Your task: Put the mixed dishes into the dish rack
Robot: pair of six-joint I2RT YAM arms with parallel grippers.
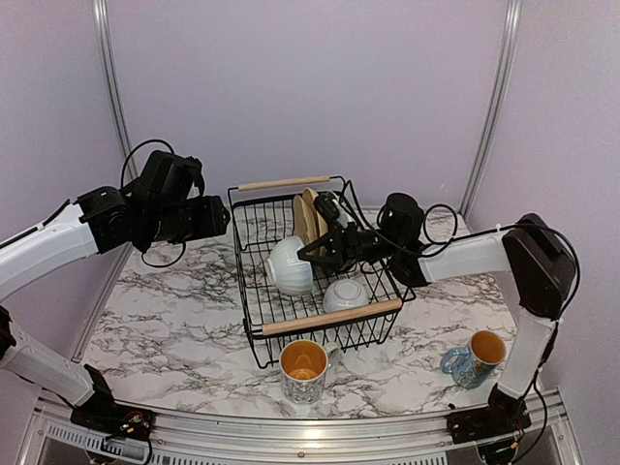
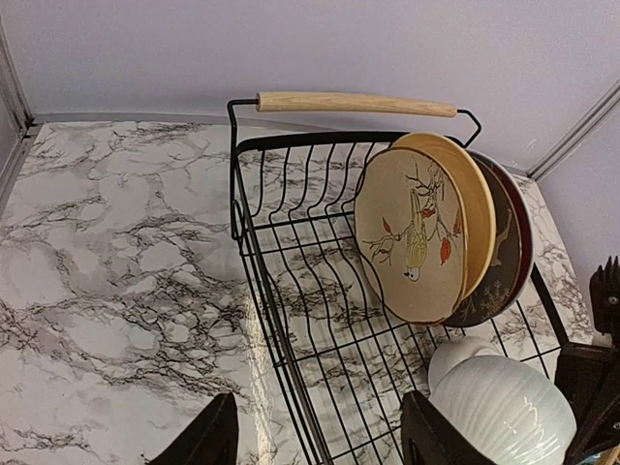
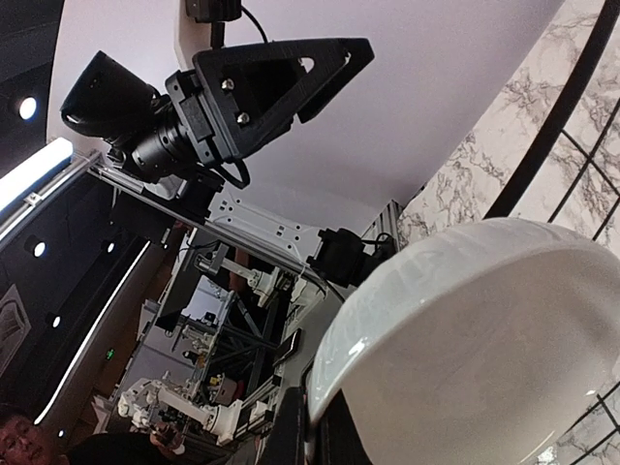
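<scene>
A white bowl (image 1: 290,266) is tilted on its side over the middle of the black wire dish rack (image 1: 254,315). My right gripper is shut on its rim, as the right wrist view shows. Whether the bowl touches the wires I cannot tell. Near the rack's front handle lies a second white bowl (image 1: 345,294), upside down. Several plates (image 2: 412,232) stand upright at the rack's back right, partly behind my right arm. Left of the rack hovers my left gripper, open and empty, its two fingertips apart in the left wrist view.
A patterned mug with orange inside (image 1: 303,370) stands just before the rack's front handle. Another blue mug (image 1: 474,359) is at the front right. The rack's left part is empty, and the marble table left of it is clear.
</scene>
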